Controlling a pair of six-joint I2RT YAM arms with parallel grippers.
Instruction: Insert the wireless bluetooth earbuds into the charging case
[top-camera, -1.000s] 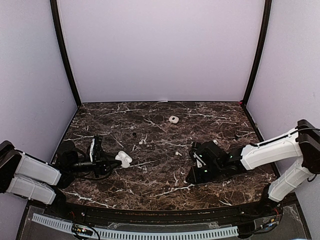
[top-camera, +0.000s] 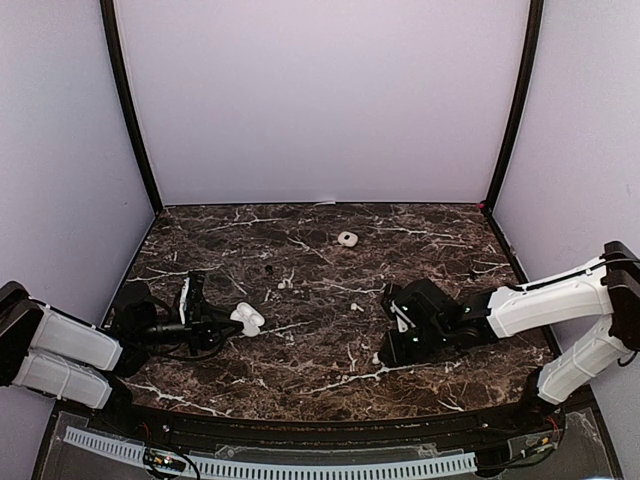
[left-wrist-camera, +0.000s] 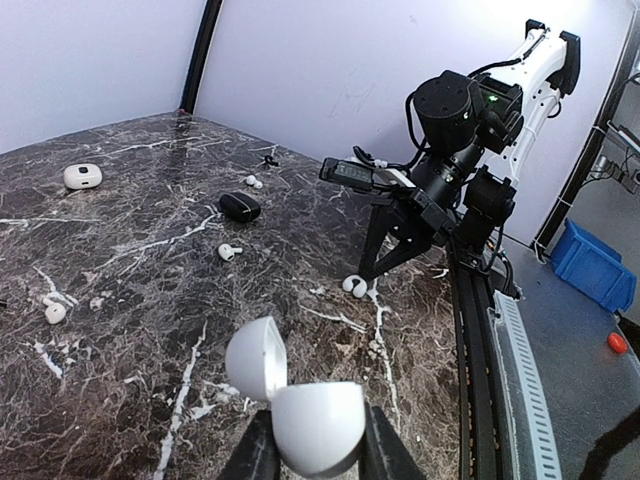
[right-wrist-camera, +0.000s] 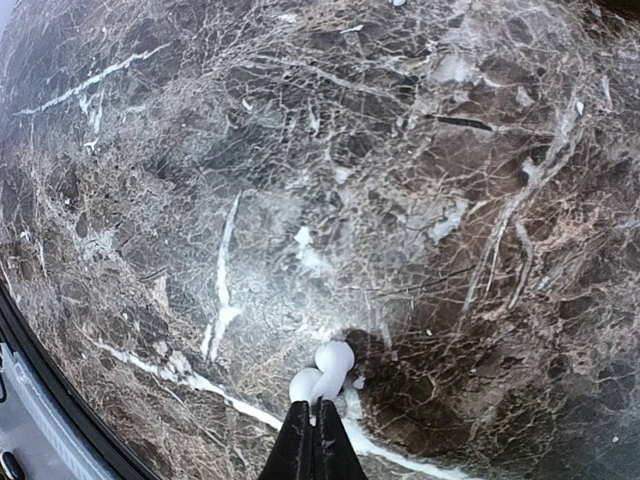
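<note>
My left gripper (top-camera: 232, 322) is shut on an open white charging case (left-wrist-camera: 318, 425), lid standing up, held low over the left of the table. My right gripper is down at a white earbud (right-wrist-camera: 333, 365) on the marble, its dark fingertips close together at the stem; whether they grip it I cannot tell. In the left wrist view that earbud (left-wrist-camera: 354, 286) shows as a small white shape under the right fingers.
A white case (top-camera: 348, 239) lies at the back, a black case (left-wrist-camera: 240, 208) behind my right gripper. Several small white pieces, including an earbud (left-wrist-camera: 228, 251), lie scattered mid-table. The front middle is fairly clear.
The right gripper has shifted very slightly at the earbud in the top view. The left arm and its case have not moved.
</note>
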